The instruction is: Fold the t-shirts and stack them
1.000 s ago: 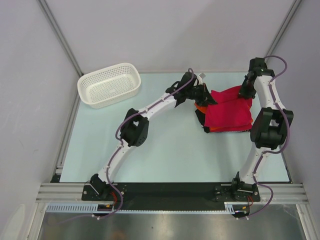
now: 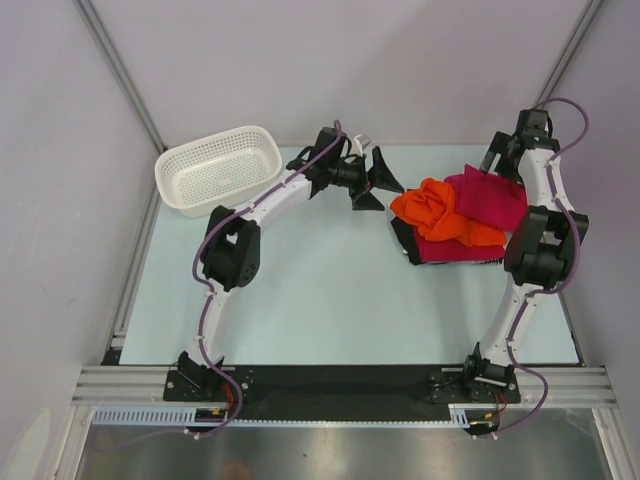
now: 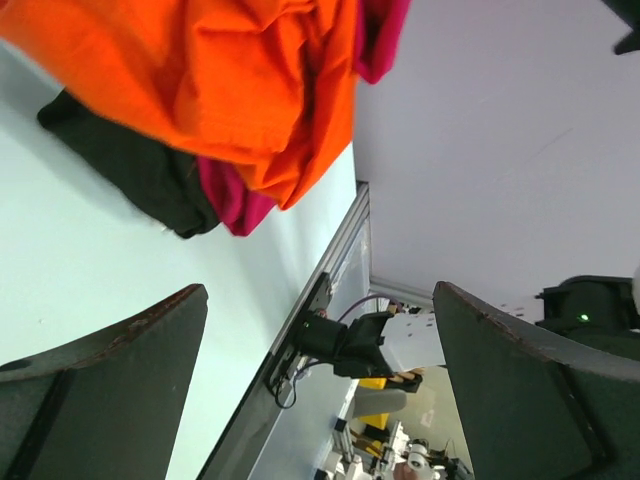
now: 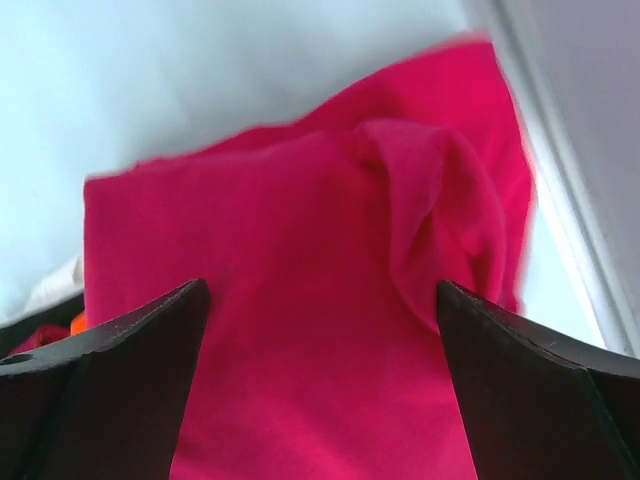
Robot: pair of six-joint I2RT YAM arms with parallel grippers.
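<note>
The red T-shirt (image 2: 487, 198) lies crooked over the right part of the pile, its far right portion hanging past the stack. Under and left of it, a bunched orange shirt (image 2: 436, 211) spreads across the pile. Lower down show a crimson layer (image 2: 455, 250) and a black shirt (image 3: 130, 165) at the left edge. My left gripper (image 2: 385, 186) stands open just left of the orange shirt, with no cloth between its fingers. Over the red shirt's far right part hovers my right gripper (image 2: 500, 162), fingers wide apart; the right wrist view shows loose red cloth (image 4: 300, 250) beneath them.
A white basket (image 2: 222, 168) stands at the back left, clear of the pile. The table (image 2: 310, 290) is bare in the middle and front. Close by on the right runs the table's edge and the side wall (image 4: 590, 130).
The red shirt shifted from covering the pile to its right side, uncovering the orange one. My right gripper went right and toward the back, and opened. My left gripper opened and backed leftward.
</note>
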